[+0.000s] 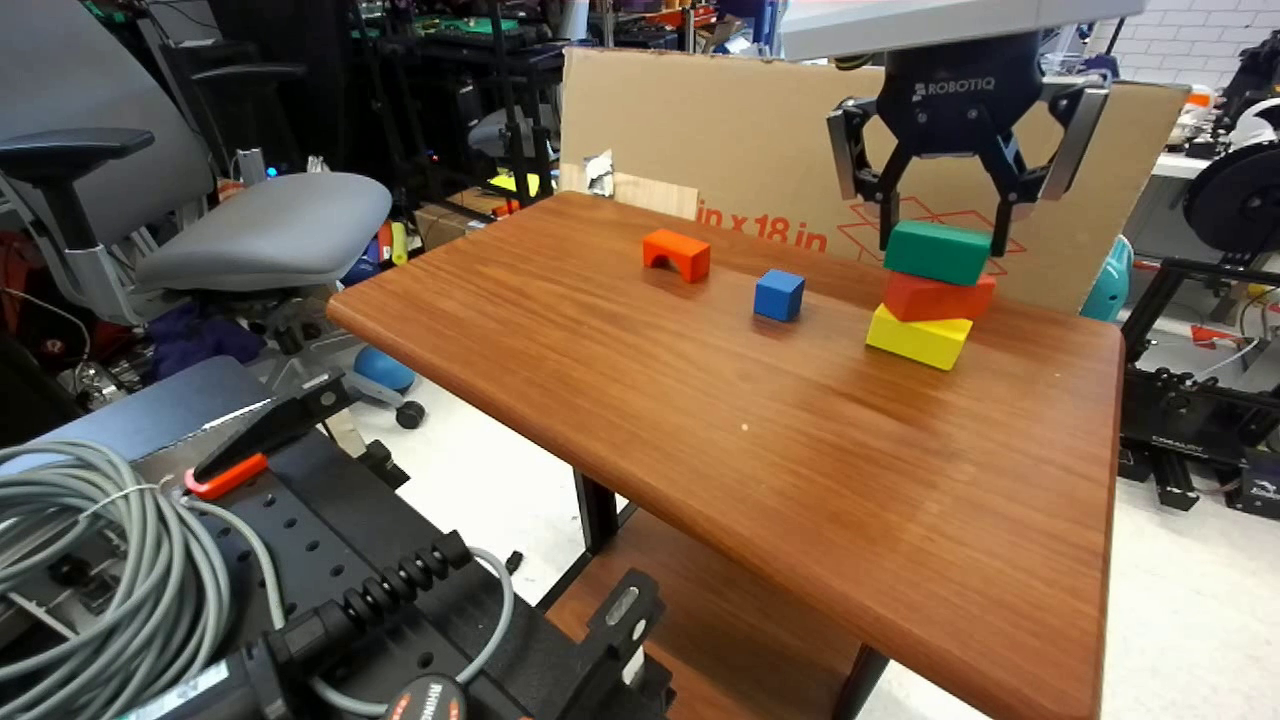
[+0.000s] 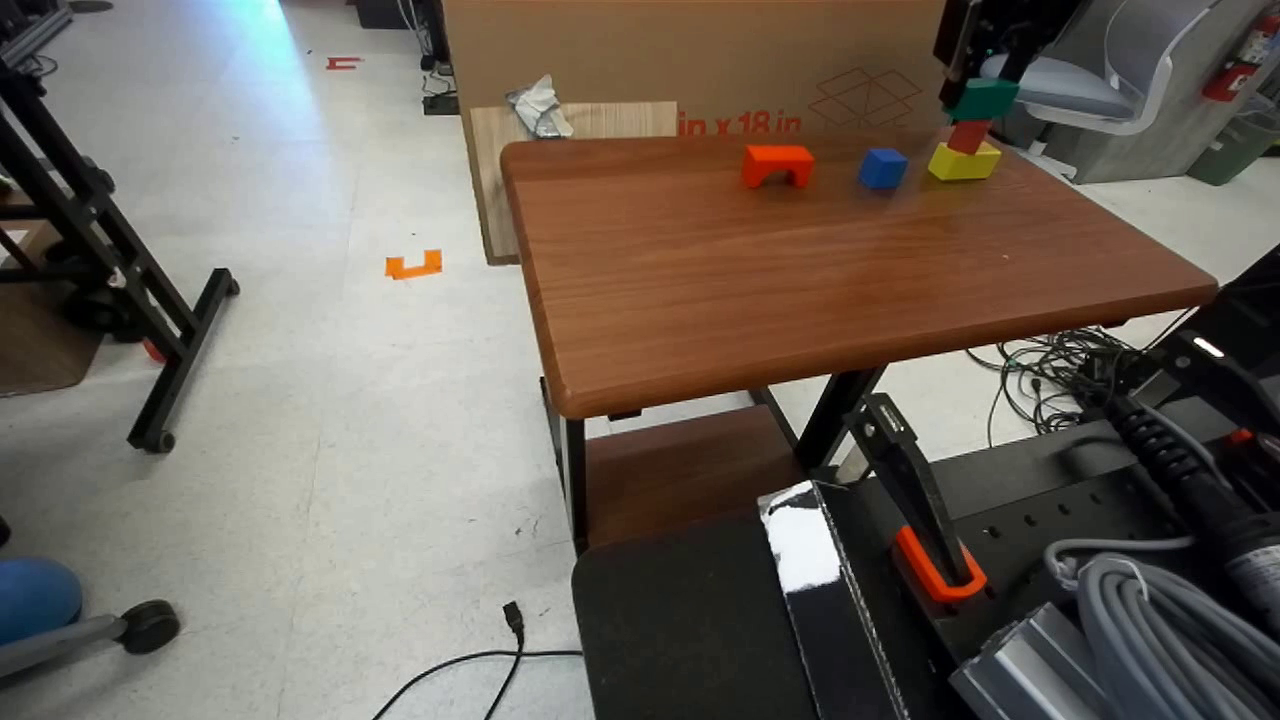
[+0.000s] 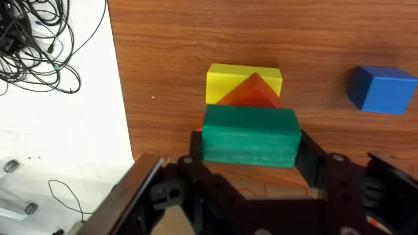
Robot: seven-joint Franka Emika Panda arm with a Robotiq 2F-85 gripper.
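Note:
My gripper (image 1: 944, 230) is shut on a green block (image 1: 937, 253), one finger at each end. Right under the green block is a red block (image 1: 948, 300), which lies on a yellow block (image 1: 918, 338) at the table's far right in exterior view 1. In the wrist view the red block (image 3: 254, 92) sits turned, a corner pointing across the yellow block (image 3: 224, 83), and the green block (image 3: 250, 135) covers most of it. Green and red appear to touch; how firmly I cannot tell.
A blue block (image 1: 779, 295) stands beside the stack, and an orange arch block (image 1: 678, 253) lies farther along the table. Behind them rises a cardboard sheet (image 1: 744, 132). The front of the wooden table (image 1: 768, 408) is clear.

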